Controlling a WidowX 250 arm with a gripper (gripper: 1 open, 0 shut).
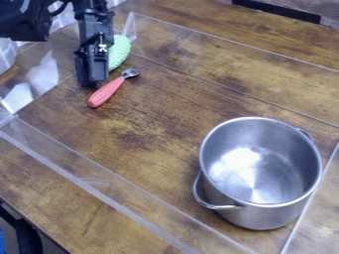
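The black gripper (91, 69) hangs at the upper left over the wooden table, its fingers pointing down; I cannot tell whether it is open or shut. Just behind it and to its right lies a light green object (117, 52), partly hidden by the gripper. In front of the gripper lies a pink-handled tool (106, 93) with a small metal head. A steel pot (259, 174) with side handles stands at the lower right.
Clear plastic edging (126, 208) runs round the work area, along the left, front and right. The middle and back of the wooden table (199, 69) are otherwise bare.
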